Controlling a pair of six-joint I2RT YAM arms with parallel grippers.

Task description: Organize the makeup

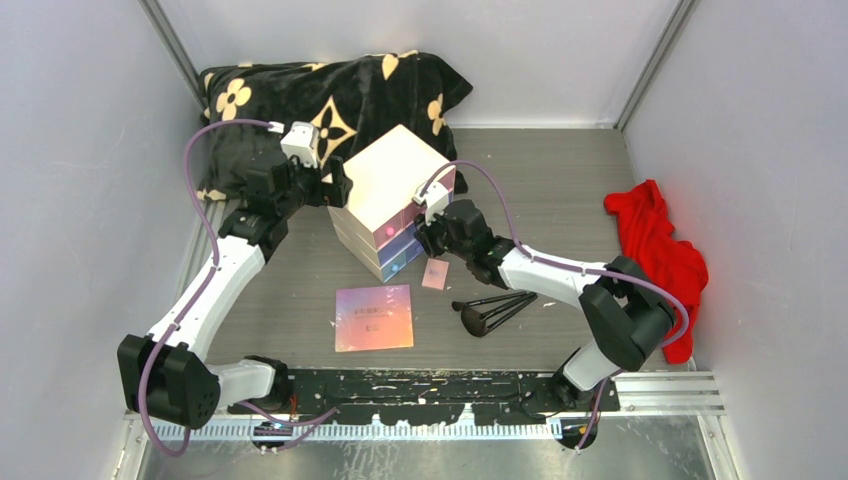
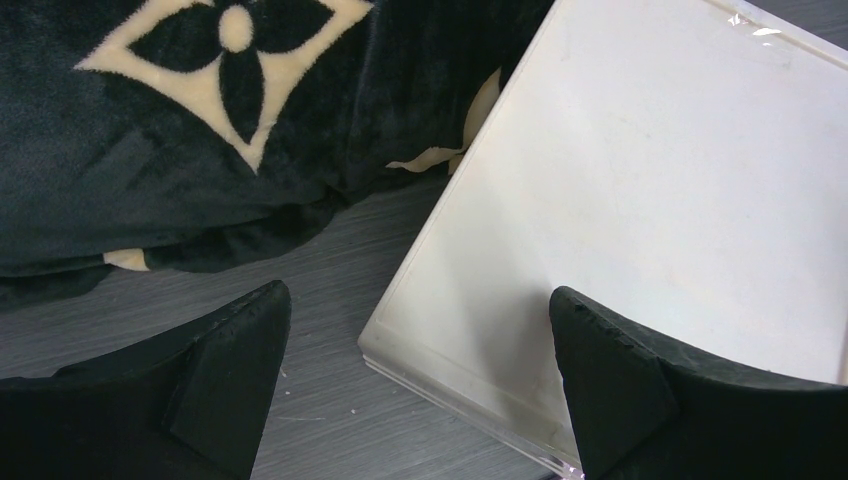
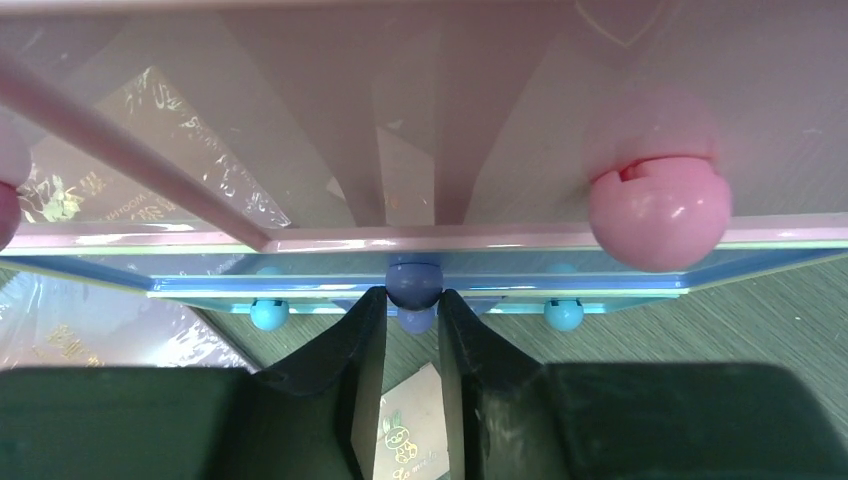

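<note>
A white drawer box (image 1: 390,170) with pink, purple and blue drawers stands at centre back. In the right wrist view, my right gripper has its fingertips at a purple knob (image 3: 414,275), below a pink knob (image 3: 660,210); whether it grips the knob I cannot tell. My left gripper is open above the box's white top (image 2: 670,180). A square palette (image 1: 373,318), a small pink card (image 1: 435,274) and several black brushes (image 1: 478,320) lie on the table.
A black patterned cushion (image 1: 270,100) lies along the back left. A red cloth (image 1: 660,250) lies at the right edge. The back right of the table is clear.
</note>
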